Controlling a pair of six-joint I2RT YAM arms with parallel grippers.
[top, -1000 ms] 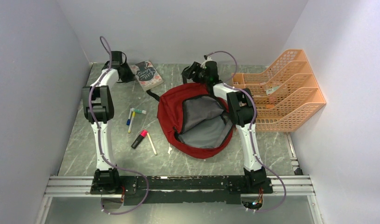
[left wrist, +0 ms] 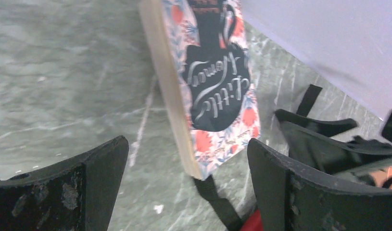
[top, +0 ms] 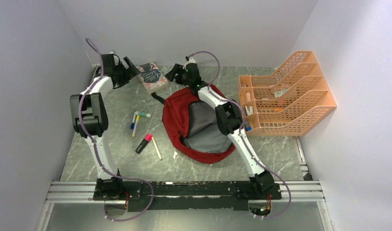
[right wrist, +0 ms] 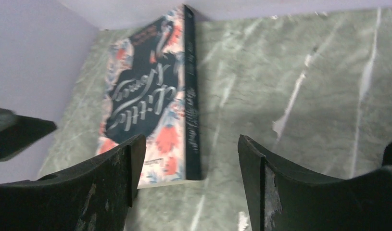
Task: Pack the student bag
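A floral book with a dark centre lies flat near the back wall, above the red bag, which is open with grey lining showing. My left gripper hangs open just left of the book. Its wrist view shows the book beyond the two fingers, nothing held. My right gripper is open to the book's right; in its wrist view the book lies ahead and left of centre.
Several markers lie left of the bag, with a thick pink-capped one lower down. An orange organiser with small items stands at the right. Bare table surrounds the markers.
My left gripper has turned and risen beside the book. My right gripper has moved left toward the book. The book and bag are unmoved.
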